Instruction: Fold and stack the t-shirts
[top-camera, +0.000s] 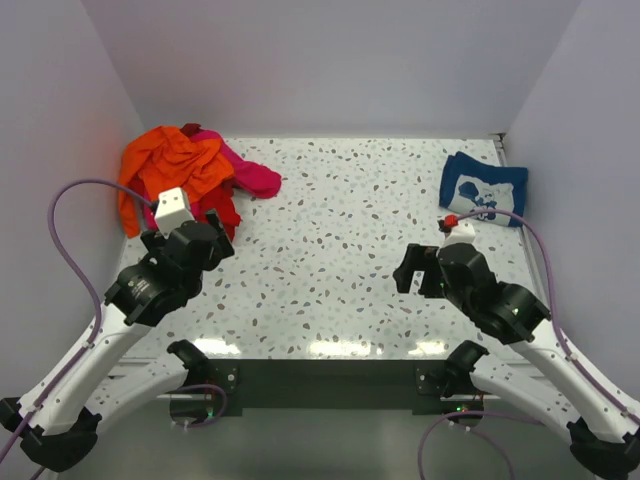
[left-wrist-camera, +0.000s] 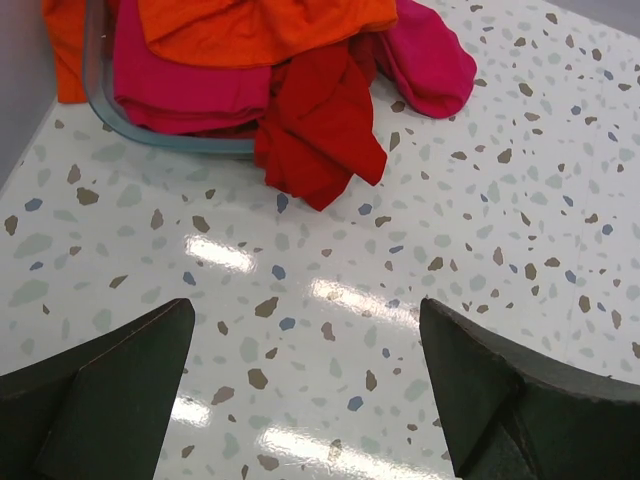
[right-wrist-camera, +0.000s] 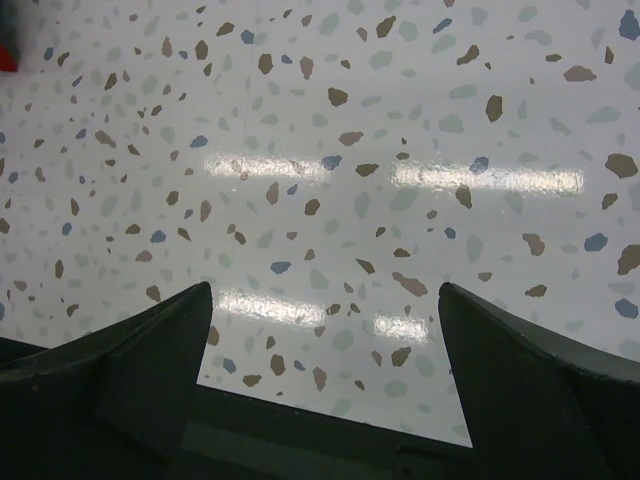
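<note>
Heaped at the back left of the table are an orange shirt (top-camera: 165, 160), a magenta shirt (top-camera: 255, 178) and a red shirt (top-camera: 222, 206). In the left wrist view they spill over the rim of a clear bin (left-wrist-camera: 180, 143), the red shirt (left-wrist-camera: 318, 130) hanging out in front. A dark blue shirt (top-camera: 484, 189) with a white print lies folded flat at the back right. My left gripper (top-camera: 218, 240) is open above the table, close in front of the heap, with nothing between its fingers. My right gripper (top-camera: 413, 276) also stands open and empty, over bare table left of the blue shirt.
The speckled white tabletop (top-camera: 310, 250) is bare through the middle and front. Grey walls (top-camera: 330, 70) close in the back and both sides. A dark beam (top-camera: 325, 385) runs along the front edge.
</note>
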